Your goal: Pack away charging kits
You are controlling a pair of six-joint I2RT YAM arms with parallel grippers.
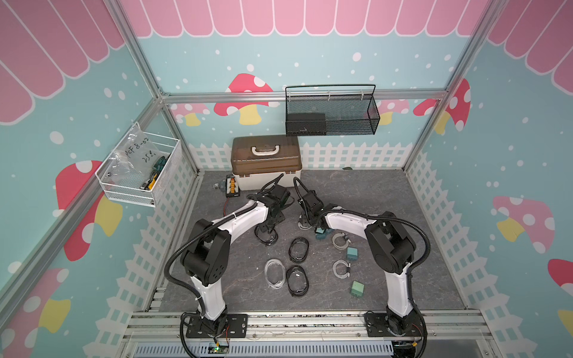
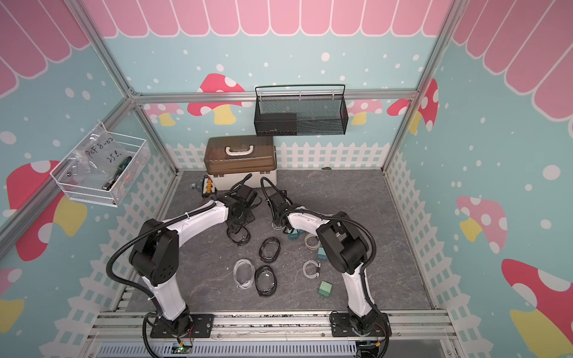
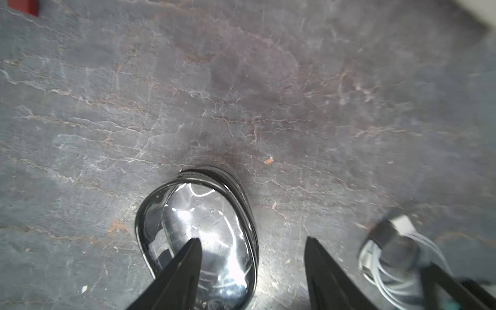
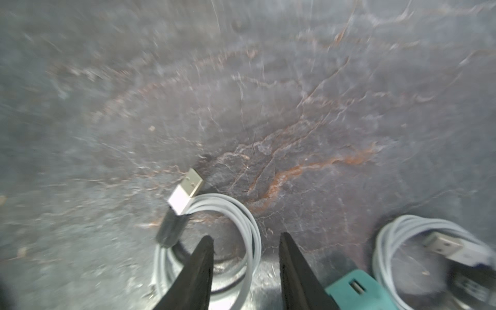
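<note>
Below my left gripper, open and empty, lies a coiled black cable (image 3: 250,227) on the stone-patterned table, its loop partly behind the left finger. My right gripper is open too, above a coiled grey USB cable (image 4: 253,232) whose plug end points away. A teal charger block (image 4: 359,292) and a second grey coil (image 4: 387,248) sit to its right. Further forward in the top left view are more black coils (image 1: 306,250), a larger grey coil (image 1: 266,275), another teal block (image 1: 352,253) and a green block (image 1: 357,288). The brown-lidded toolbox (image 1: 266,160) is closed at the back.
A small organizer with orange parts (image 1: 232,186) stands left of the toolbox. On the back wall hangs a black mesh basket (image 1: 352,113); a white wire basket (image 1: 128,194) hangs on the left. The table's back right is mostly free.
</note>
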